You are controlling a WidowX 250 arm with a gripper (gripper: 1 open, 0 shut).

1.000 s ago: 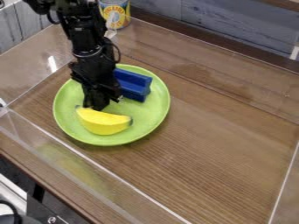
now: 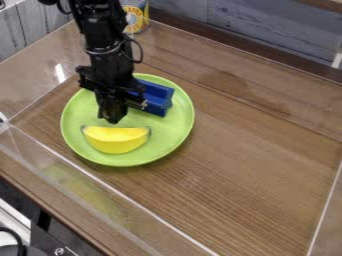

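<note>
A black robot arm reaches down from the top left to a green plate [image 2: 174, 135] on the wooden table. Its gripper [image 2: 114, 112] is low over the plate's back left, between a blue block [image 2: 152, 96] and a yellow banana-shaped piece [image 2: 115, 139]. The fingers are dark and overlap, so their spacing is hard to see; nothing shows held between them. The yellow piece lies in the front part of the plate, the blue block at the back right, partly behind the gripper.
A can [image 2: 134, 18] stands at the back behind the arm. The right half of the wooden table [image 2: 261, 150] is clear. The table's left front edge runs along the lower left.
The yellow piece's outline has shifted slightly since a second ago, now lying more level. The gripper has moved slightly, staying low over the plate.
</note>
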